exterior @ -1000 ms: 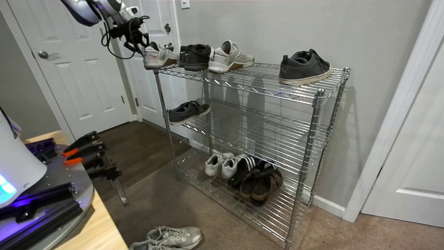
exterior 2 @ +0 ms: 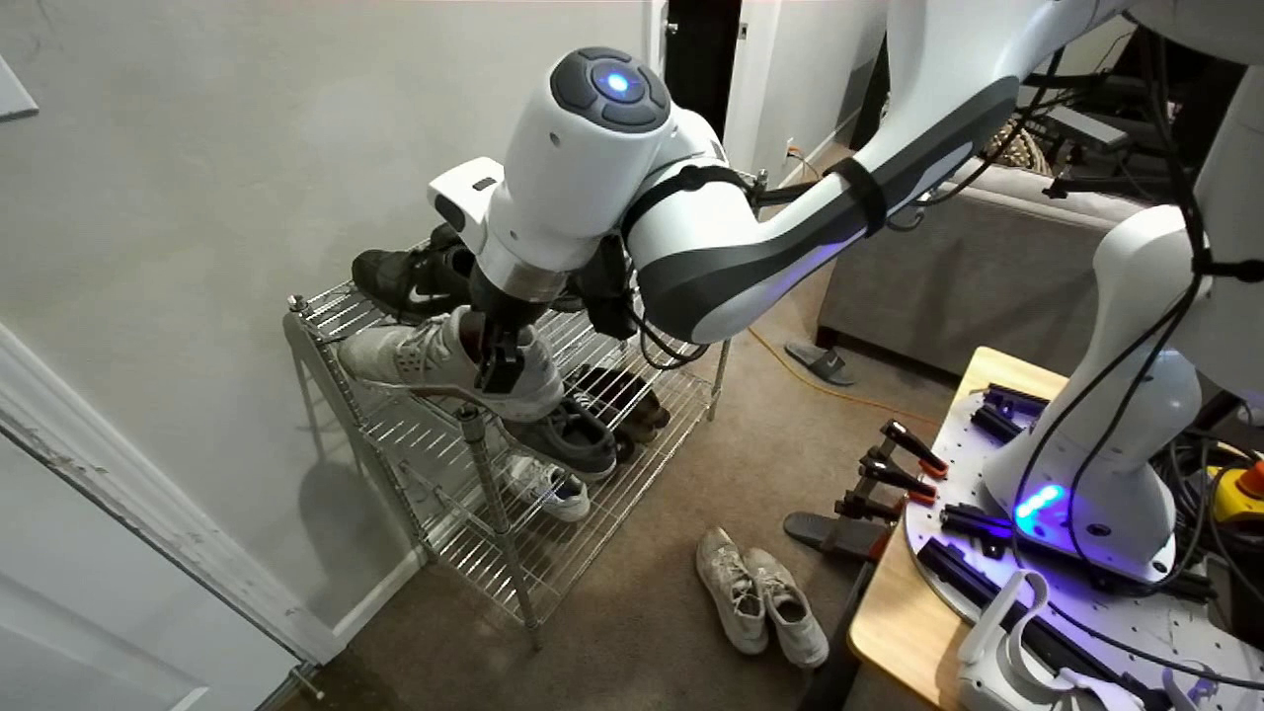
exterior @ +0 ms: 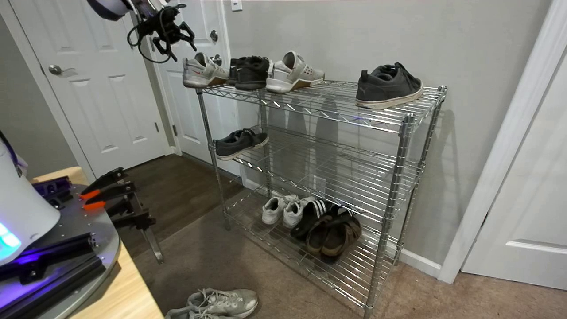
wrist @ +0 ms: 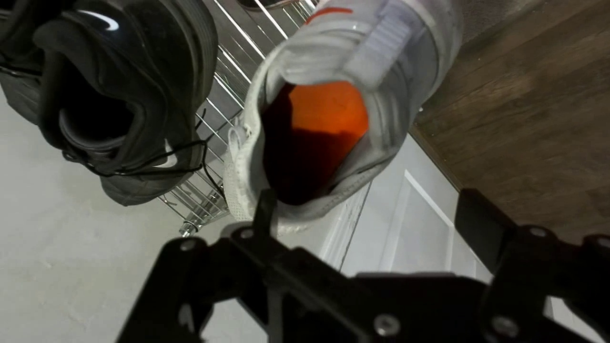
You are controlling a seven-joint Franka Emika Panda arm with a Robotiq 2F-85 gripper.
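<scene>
My gripper (exterior: 184,53) stands open with nothing between its fingers, just above the heel of a white shoe (exterior: 202,72) at the left end of the rack's top shelf. From the wrist, the white shoe (wrist: 349,51) shows its orange insole, and the gripper has its fingertips well apart. The left finger (wrist: 264,214) overlaps the shoe's tongue end in that view; whether they touch I cannot tell. A black shoe (wrist: 166,68) sits beside the white one. In the second exterior view, the arm partly hides the white shoe (exterior 2: 409,355).
The wire rack (exterior: 340,122) also bears another white shoe (exterior: 295,74) and a dark grey shoe (exterior: 390,85) on top. Below are a dark shoe (exterior: 240,143) and several shoes. Bare wire shows mid-top. Grey shoes (exterior: 223,303) lie on the carpet.
My gripper has risen from beside the white shoe's heel to just above it, and its fingers now show apart. The shoe has hardly shifted; the other shoes stay put.
</scene>
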